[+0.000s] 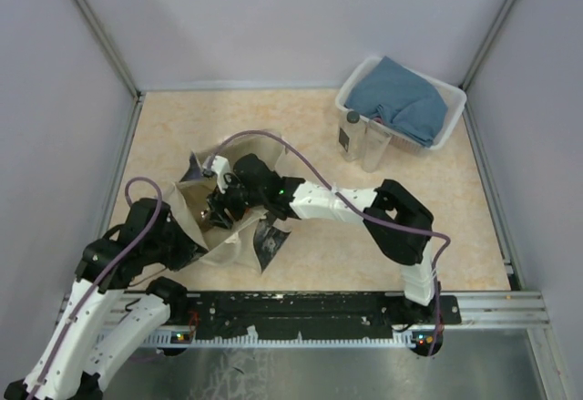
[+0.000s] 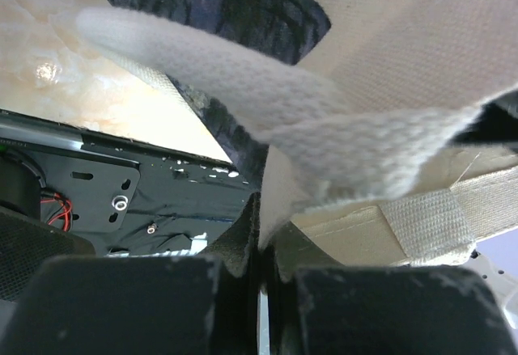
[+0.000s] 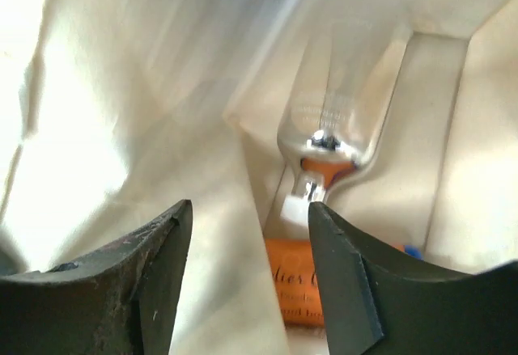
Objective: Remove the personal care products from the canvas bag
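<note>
The beige canvas bag (image 1: 250, 236) lies open at the left of the table. In the left wrist view, my left gripper is shut on a thin fold of the bag's cloth at its near left edge. My right gripper (image 1: 217, 218) reaches into the bag's mouth. Its fingers (image 3: 174, 242) stand apart, nothing held between them. Ahead of them in the right wrist view lies a clear bottle (image 3: 336, 120) with a white tip, and an orange item (image 3: 298, 282) with dark lettering, partly hidden by the right finger. A canvas fold covers the left side of that view.
Two clear bottles, one of them dark-capped (image 1: 350, 134), stand in front of a white bin (image 1: 454, 108) holding a blue cloth (image 1: 401, 99) at the back right. The table's right side (image 1: 437, 227) is free.
</note>
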